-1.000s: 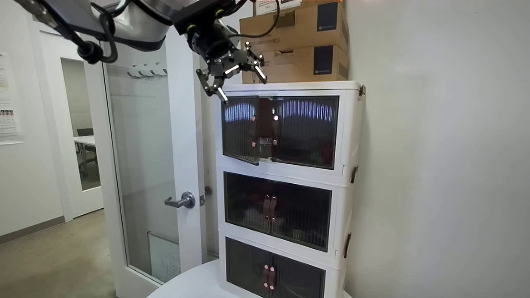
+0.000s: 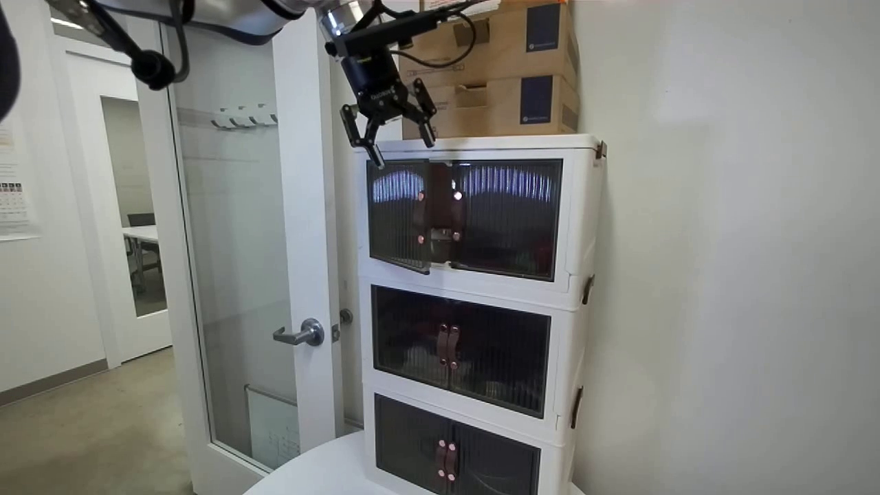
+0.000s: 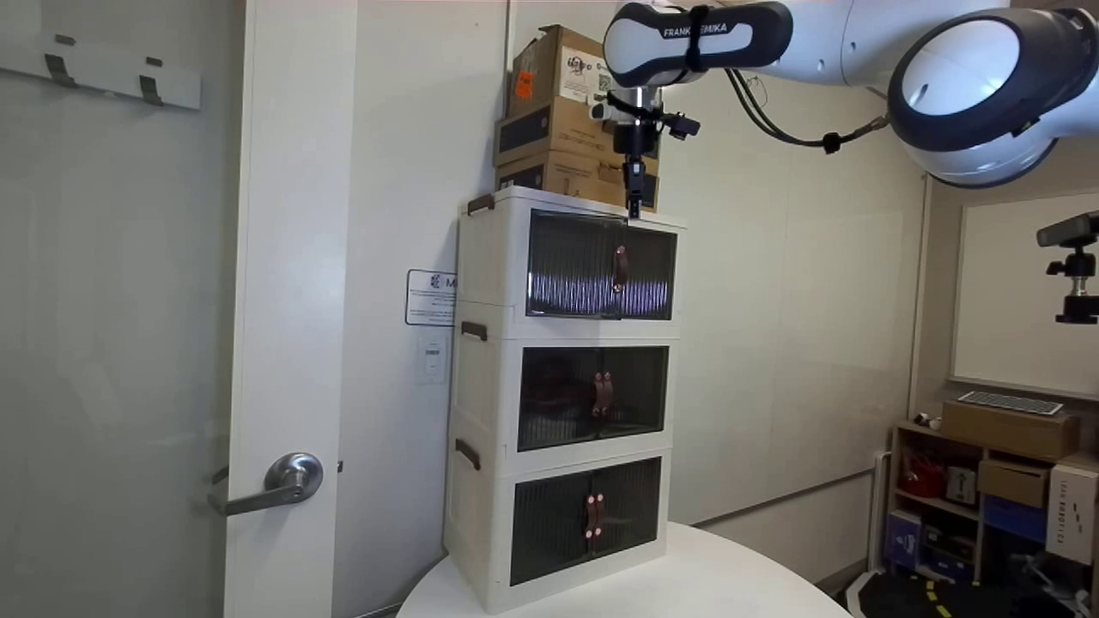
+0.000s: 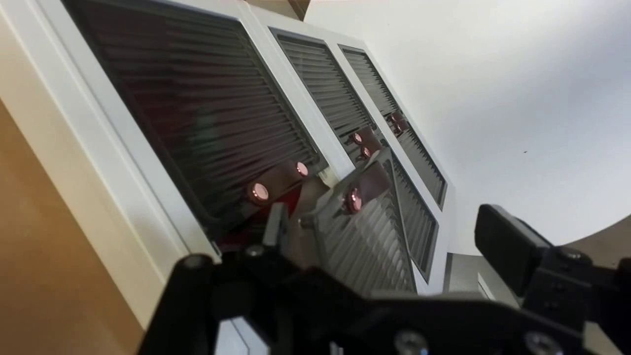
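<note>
My gripper (image 2: 405, 155) stands open, fingers pointing down, at the height of the cabinet's top edge. The edge of the ajar top door shows between its fingers in the wrist view. The white three-tier cabinet (image 2: 470, 293) has dark ribbed doors. Its top left door (image 2: 398, 218) is swung partly outward, leaving a narrow gap at the middle. The top right door (image 2: 507, 218) looks closed. In the wrist view the ajar door (image 4: 367, 236) lies between the two fingers from the camera's side; I cannot tell whether they touch it. In the second exterior view the gripper (image 3: 634, 215) overlaps the upper door edge.
Cardboard boxes (image 2: 503, 99) are stacked on the cabinet top, behind the gripper. The middle doors (image 2: 460, 346) and bottom doors (image 2: 456, 449) are closed. A round white table (image 3: 742, 577) carries the cabinet. A glass door with a lever handle (image 2: 301, 333) stands at the left.
The arm and wrist have shifted and the gripper has turned to point more steeply down. Its fingers remain open. The ajar top left door looks unmoved.
</note>
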